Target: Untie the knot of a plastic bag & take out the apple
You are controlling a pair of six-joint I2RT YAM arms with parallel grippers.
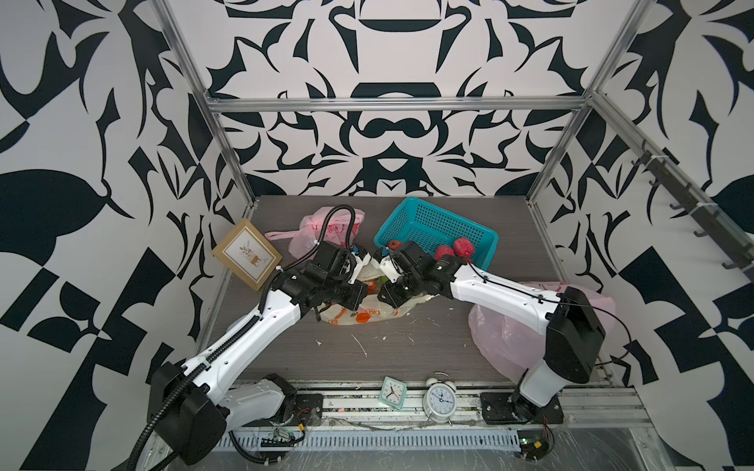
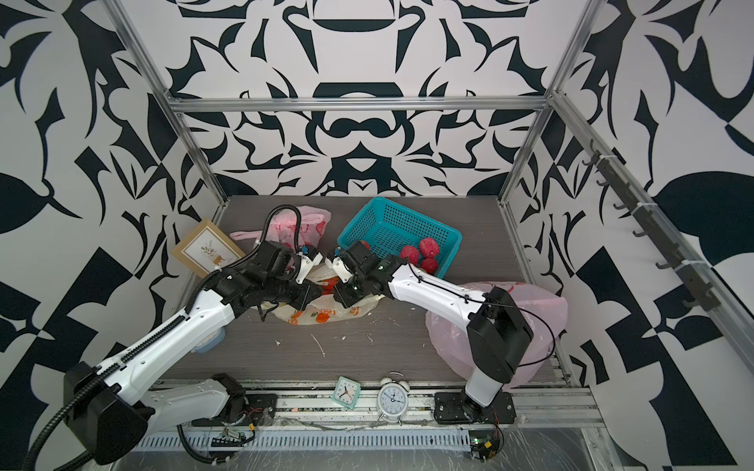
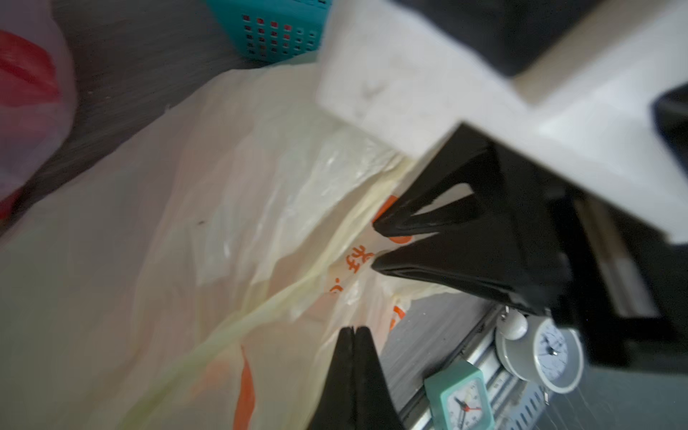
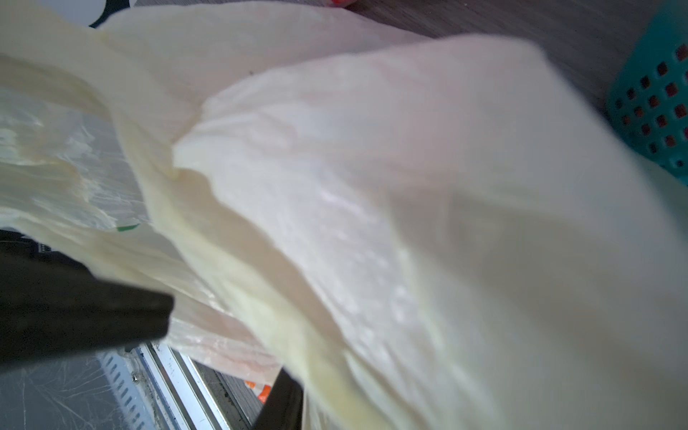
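The cream plastic bag [image 1: 377,311] with orange print lies on the table, its upper part spread in pale folds [image 3: 179,200] in the left wrist view. My left gripper is shut above the bag, with nothing seen between its fingertips. Facing it from the other side, my right gripper has its two tips slightly apart. Loose bag film [image 4: 458,215] fills most of the right wrist view close to its fingers [image 4: 129,315]; whether they touch it I cannot tell. The arms and folds hide most of the bag's inside, and no apple shows clearly there.
The teal basket [image 1: 408,205] behind the bag holds several red apples [image 1: 462,248]. A tied pink bag [image 1: 349,219] lies back left, near a picture frame [image 1: 248,254]. Another pink bag [image 1: 502,337] sits front right under the right arm. Two clocks stand at the front.
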